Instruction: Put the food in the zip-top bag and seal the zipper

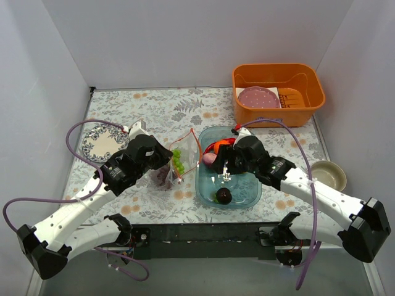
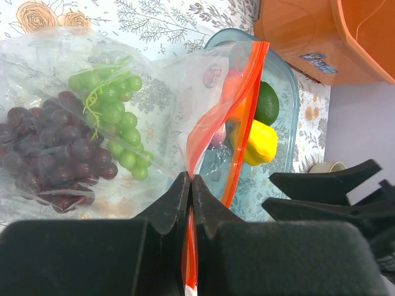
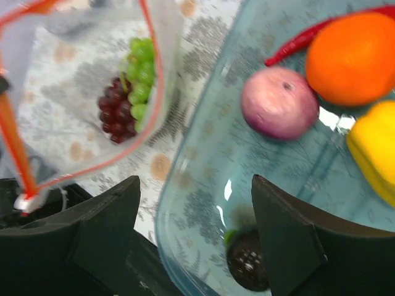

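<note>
My left gripper is shut on the rim of the clear zip top bag (image 2: 166,80), whose red zipper edge (image 2: 250,92) stands parted. Bunches of dark red grapes (image 2: 52,148) and green grapes (image 2: 126,132) lie inside the bag. To its right, my right gripper hangs over the blue tray (image 1: 210,194), fingers apart and nothing between them. That tray holds a red onion (image 3: 279,102), an orange (image 3: 352,58), a yellow pepper (image 2: 261,143), a red chili (image 3: 296,42), a dark green avocado (image 2: 267,103) and a dark eggplant-like piece (image 3: 247,259).
At the back right stands an orange bin (image 1: 271,116) with a pink plate (image 1: 259,97) in it. A patterned plate (image 1: 102,145) is at the left, a beige bowl (image 1: 329,175) at the right edge. Behind the bag the tablecloth is clear.
</note>
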